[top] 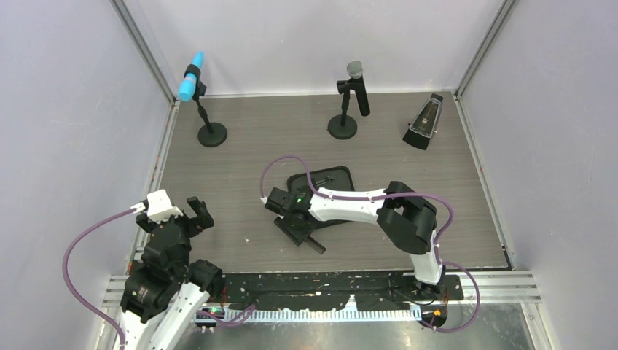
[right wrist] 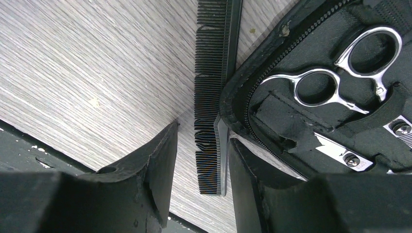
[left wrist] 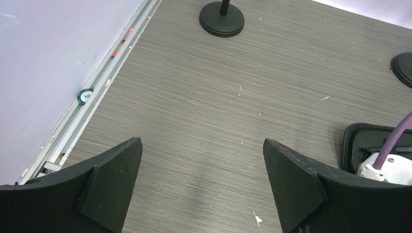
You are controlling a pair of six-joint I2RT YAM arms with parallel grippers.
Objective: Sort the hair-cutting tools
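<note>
A black comb [right wrist: 209, 87] lies on the table against the edge of an open zipped tool case [right wrist: 301, 121], which holds silver scissors [right wrist: 316, 97] and other metal tools in straps. My right gripper is low over the comb's end, open, one finger either side of it. In the top view the right arm partly hides the case and comb. My left gripper stands open over bare table at the left, nothing between its fingers.
Microphone stands [top: 212, 135] stand at the back, with a metronome [top: 424, 124] at back right. The table's left-front area is clear; the walls enclose three sides.
</note>
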